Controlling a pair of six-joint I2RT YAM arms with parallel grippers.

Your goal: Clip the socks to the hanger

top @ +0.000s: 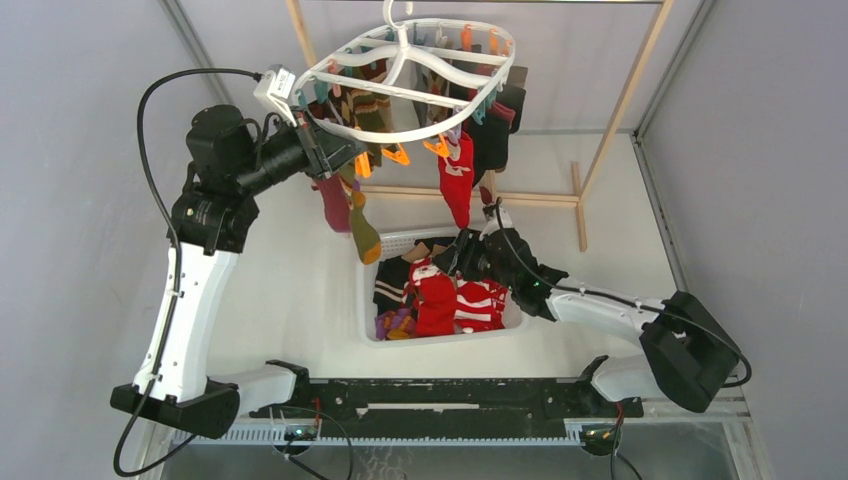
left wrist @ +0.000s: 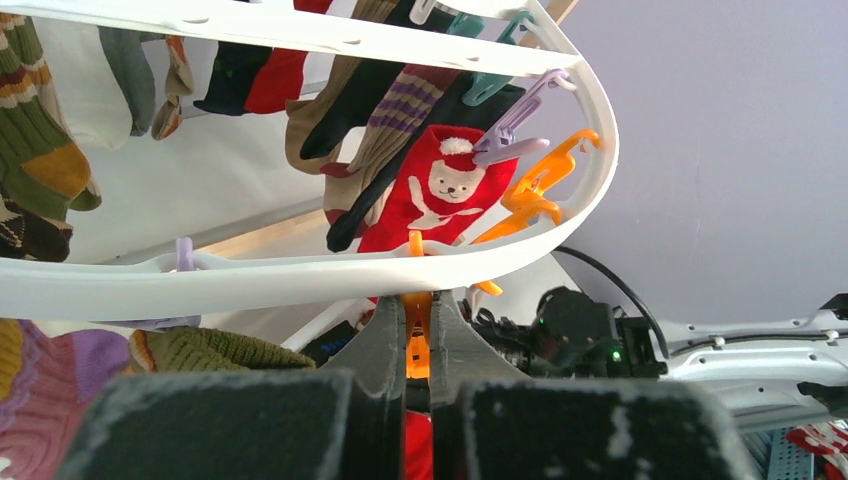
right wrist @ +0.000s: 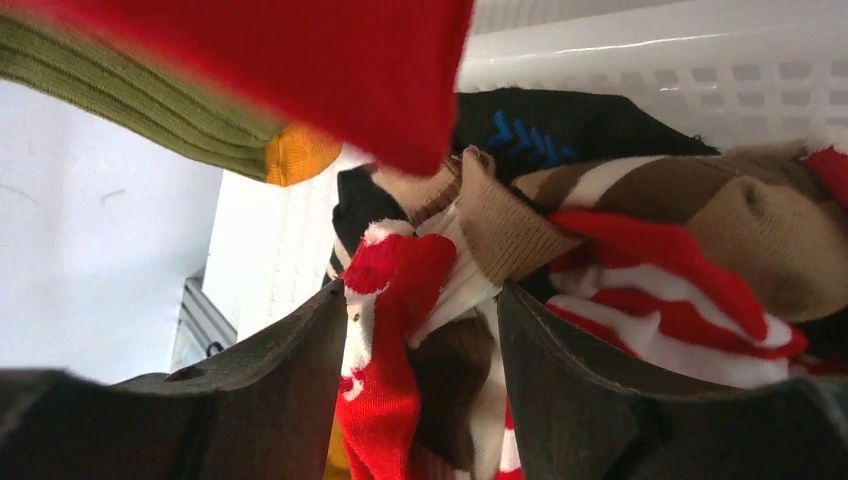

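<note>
The white oval hanger (top: 420,137) carries clips with many socks. My left gripper is shut on an orange clip (left wrist: 416,360) at the hanger's front rim. A red sock with a white bear (left wrist: 440,200) hangs from the hanger. Below, the white basket (top: 365,325) holds a pile of socks. My right gripper is open over the pile, its fingertips either side of a red and white sock (right wrist: 385,390) and a beige cuff (right wrist: 505,230).
A wooden stand (top: 625,85) stands behind the hanger. Hanging socks reach down close above the right gripper. The table is clear either side of the basket.
</note>
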